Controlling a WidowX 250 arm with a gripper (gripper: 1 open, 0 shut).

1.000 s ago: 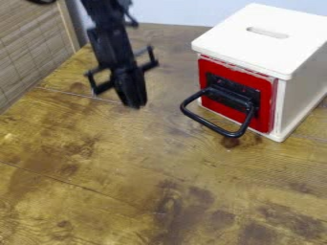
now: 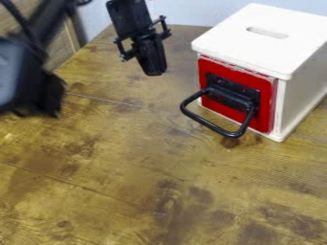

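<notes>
My gripper (image 2: pixel 152 59) hangs at the upper middle of the view, pointing down, with its black fingers close together and nothing seen between them. To its right stands a white box (image 2: pixel 274 38) with a red front panel (image 2: pixel 259 118), a black plate on it and a black U-shaped handle (image 2: pixel 208 122) that sticks out toward the front left. The gripper is apart from the box, above and left of the handle.
The wooden table (image 2: pixel 153 191) is clear across the front and middle. A blurred dark part of the arm (image 2: pixel 26 81) fills the left edge and hides that side of the table.
My gripper has moved up and slightly back from where it was a second ago. A blurred dark arm part has come into the left side. The box and handle look unchanged.
</notes>
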